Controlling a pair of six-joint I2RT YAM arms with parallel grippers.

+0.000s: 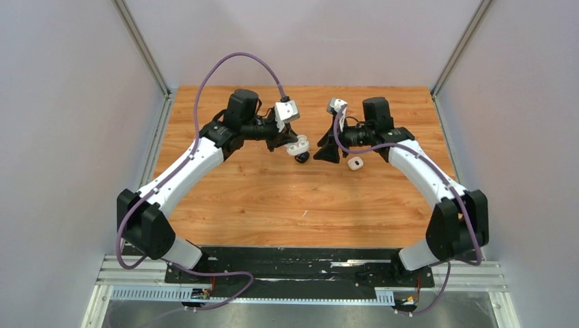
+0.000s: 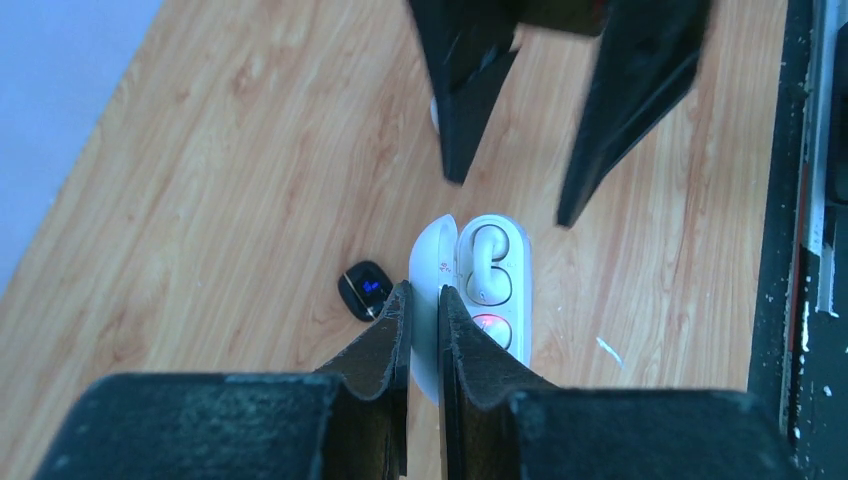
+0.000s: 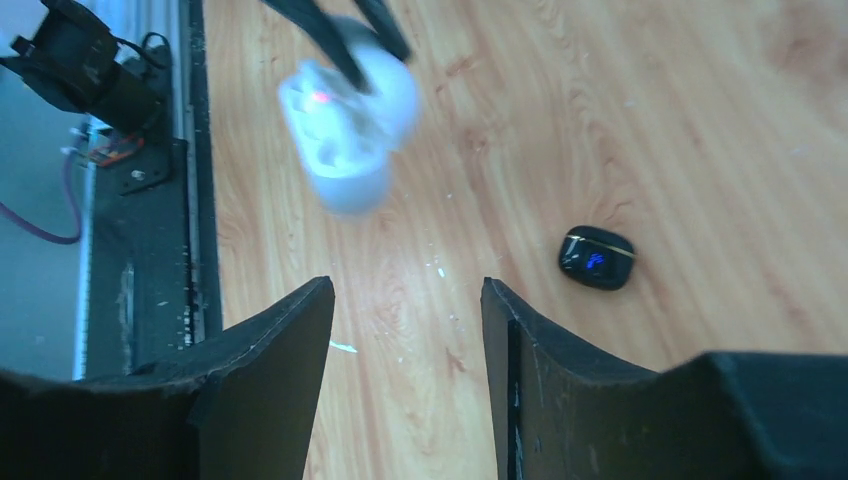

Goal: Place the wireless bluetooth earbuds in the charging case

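Observation:
My left gripper is shut on the open white charging case, held above the table; a white earbud sits in its upper well, and a light glows red in the lower one. The case is also in the top view and appears blurred in the right wrist view. My right gripper stands open to the right of the case, its dark fingers showing above it in the left wrist view, with nothing between them in the right wrist view.
A small black object with a blue light lies on the wooden table below the case. A small white item lies to the right, under the right arm. The front of the tabletop is clear.

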